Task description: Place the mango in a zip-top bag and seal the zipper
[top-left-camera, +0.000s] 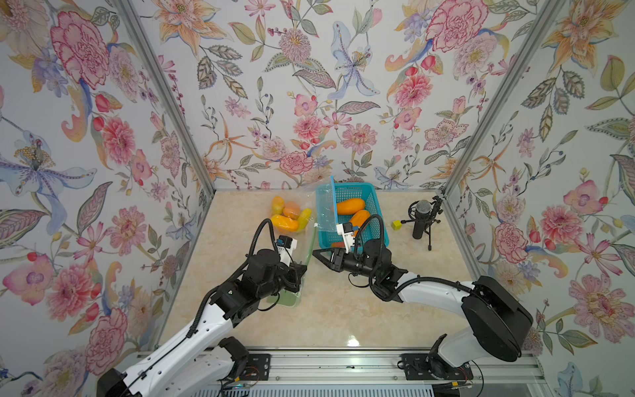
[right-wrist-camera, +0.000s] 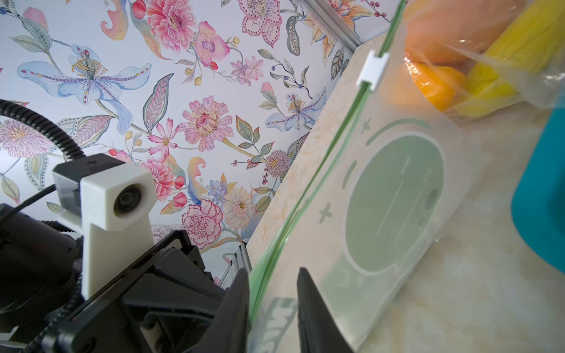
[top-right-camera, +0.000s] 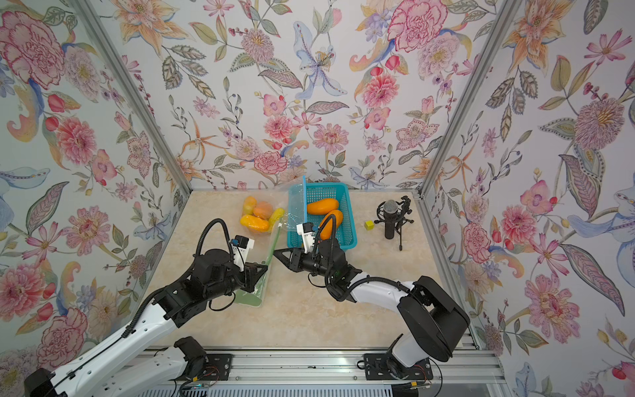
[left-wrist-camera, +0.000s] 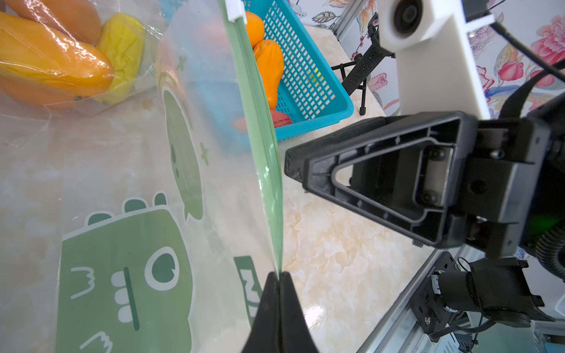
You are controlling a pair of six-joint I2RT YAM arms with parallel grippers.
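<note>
A translucent zip top bag (left-wrist-camera: 126,270) with green cartoon prints hangs upright above the table. Its green zipper edge (left-wrist-camera: 263,158) runs down to my left gripper, whose fingers are pinched together on that edge. A white slider (right-wrist-camera: 373,68) sits towards the far end of the zipper. My right gripper is part open at the bag's near side, its fingertips apart, and nothing is clearly gripped between them. Mango-like orange fruits (top-left-camera: 350,206) lie in the blue basket (top-left-camera: 377,225); no fruit shows inside the hanging bag.
A clear bag of fruit (top-right-camera: 254,221) rests at the back left of the table. To the right of the basket stand a small yellow-green cube (top-right-camera: 369,225) and a black microphone on a tripod (top-right-camera: 390,228). The front of the table is clear.
</note>
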